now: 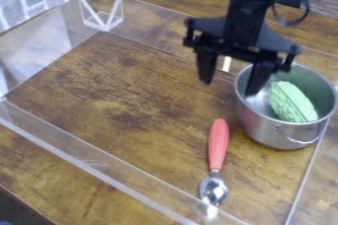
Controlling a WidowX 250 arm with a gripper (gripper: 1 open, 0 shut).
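Observation:
My black gripper hangs over the upper middle of the wooden surface, just above and left of a metal pot; it is motion-blurred, with its fingers spread apart and nothing visible between them. The pot holds a pale green, bumpy bitter melon. In front of the pot lies a spoon with a red handle, its metal bowl toward the front.
The wooden surface is clear on the left and middle. Clear walls edge it at the left, back and right. A clear plastic V-shaped piece stands at the back left.

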